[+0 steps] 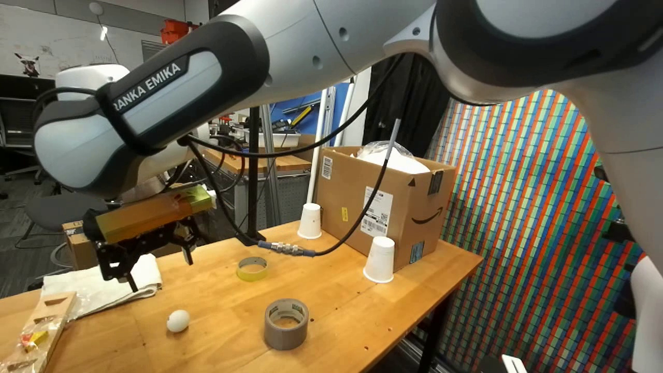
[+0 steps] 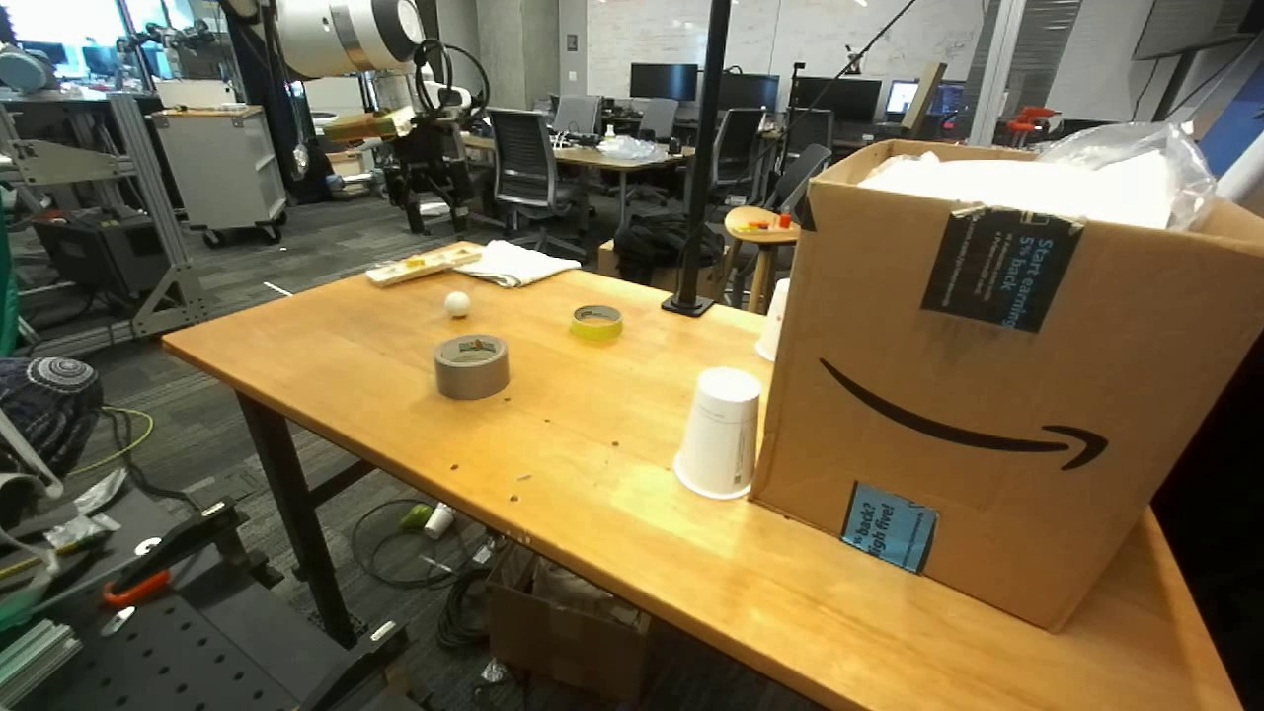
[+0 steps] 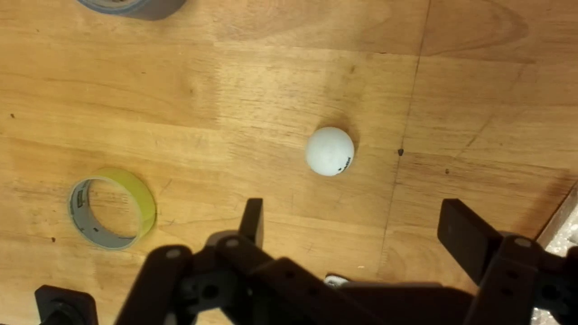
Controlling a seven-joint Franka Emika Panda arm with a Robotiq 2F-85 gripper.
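Observation:
A small white ball with a dark printed mark rests on the bare wooden table, near the middle of the wrist view. My gripper hangs above the table with its fingers wide apart and nothing between them. In that view the ball lies just beyond the fingertips, between their lines. Exterior view 1 has the gripper raised over the table's far side, behind the ball and partly in front of the white cloth. From the other side, the ball sits alone, touching nothing.
A grey tape roll and a yellow tape roll lie right of the ball. Two white cups, one nearer, one farther, stand by a large cardboard box. A wooden tray lies at the left.

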